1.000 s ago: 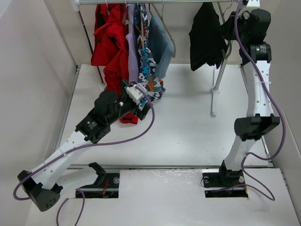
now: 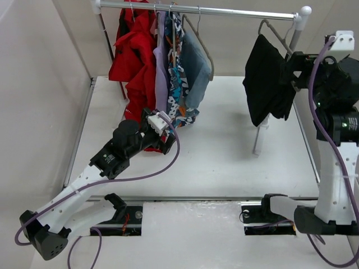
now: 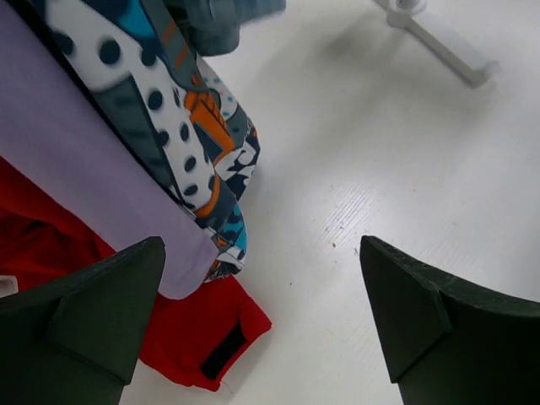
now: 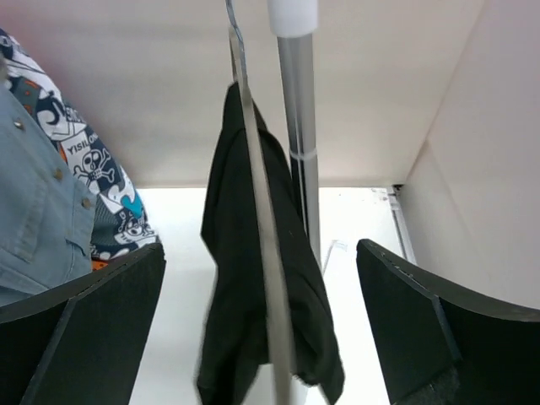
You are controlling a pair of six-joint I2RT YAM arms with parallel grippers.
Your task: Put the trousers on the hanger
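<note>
Black trousers [image 2: 268, 84] hang folded over a hanger [image 2: 273, 35] near the right end of the rail. In the right wrist view the black cloth [image 4: 232, 177] drapes over the hanger's bar [image 4: 263, 202], which runs between the open fingers without being gripped. My right gripper [image 2: 294, 70] stands beside the trousers on their right, fingers apart. Over the middle-left of the floor, my left gripper [image 2: 164, 134] is open and empty. Its wrist view shows the fingers [image 3: 93, 325] wide apart next to the lower ends of hanging clothes.
A metal rail [image 2: 219, 10] spans the back. On its left hang a red jacket [image 2: 137, 61], a lilac garment [image 2: 161, 70], a patterned garment [image 2: 178, 84] and a denim shirt [image 2: 196, 64]. The white floor [image 2: 235, 162] in front is clear.
The right arm has moved right and toward the front, away from the rail. The trousers now hang lower and more to the right in view. The rail has shifted slightly; the left arm barely moved.
</note>
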